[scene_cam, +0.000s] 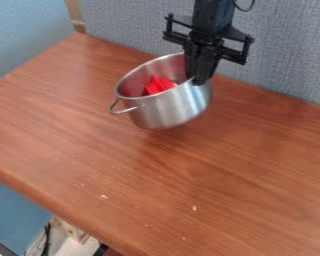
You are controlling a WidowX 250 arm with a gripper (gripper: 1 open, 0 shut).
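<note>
My gripper (200,72) is shut at the right rim of a steel pot (176,108); the rim is between its fingers. The pot is tilted, its open top facing toward the upper left, with a handle on its near left side. Red objects (159,86) lie inside it, partly hidden by the near wall.
The wooden table (176,200) is clear in front and to both sides of the pot. A grey padded wall (290,55) stands behind, and a blue surface lies beyond the table's left edge.
</note>
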